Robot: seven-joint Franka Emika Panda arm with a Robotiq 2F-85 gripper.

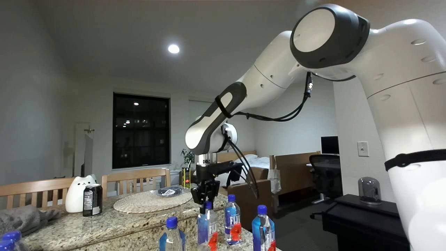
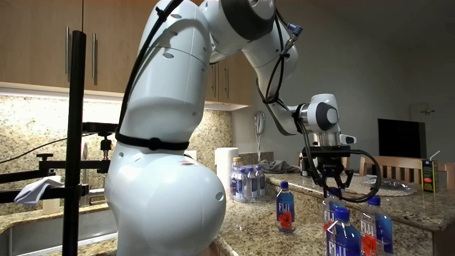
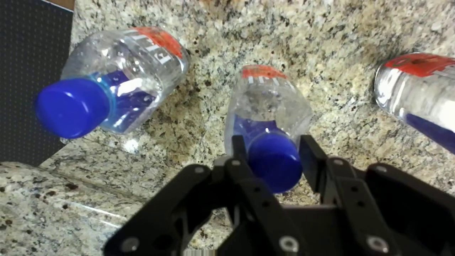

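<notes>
A clear Fiji water bottle (image 3: 268, 102) with a blue cap (image 3: 275, 162) stands upright on the granite counter, in the centre of the wrist view. My gripper points down over it, part open, one finger on each side of the cap. Thin gaps seem to show between cap and fingers. From the first exterior view, this bottle (image 1: 207, 230) stands directly below my gripper (image 1: 205, 204). The second exterior view has the gripper (image 2: 336, 190) at the cap too, with the bottle (image 2: 330, 211) partly hidden behind a nearer one.
Close by stand other Fiji bottles: one (image 3: 128, 81) left in the wrist view, another (image 3: 420, 94) right, and one (image 2: 285, 209) farther off. A raised granite ledge (image 1: 138, 223) runs alongside. More bottles (image 2: 247, 183) cluster beside a paper towel roll (image 2: 225, 170).
</notes>
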